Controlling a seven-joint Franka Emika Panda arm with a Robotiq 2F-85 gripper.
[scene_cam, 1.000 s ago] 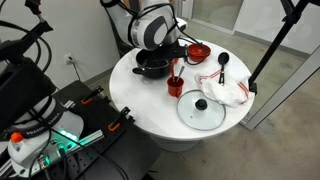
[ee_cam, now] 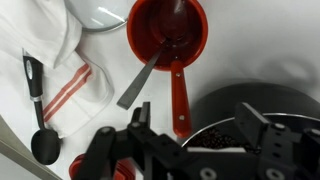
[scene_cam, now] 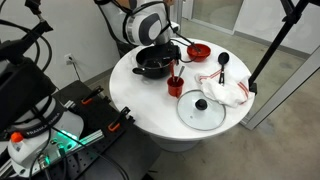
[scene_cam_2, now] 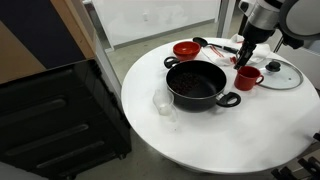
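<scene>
In the wrist view a red mug holds a metal spoon and a red-handled utensil. My gripper is open; the end of the red handle appears between its fingers in that view, with nothing gripped. Exterior view 2 has the gripper above and near the mug. The two-handled black pot stands beside the mug, with dark bean-like contents at its bottom.
A glass lid lies near the table's right edge. A striped white towel, a black ladle and a red bowl lie farther back. A clear cup stands by the pot. The front of the table is bare.
The arm has shifted a little to the left in exterior view 1. Mug, pot, lid and towel look unmoved.
</scene>
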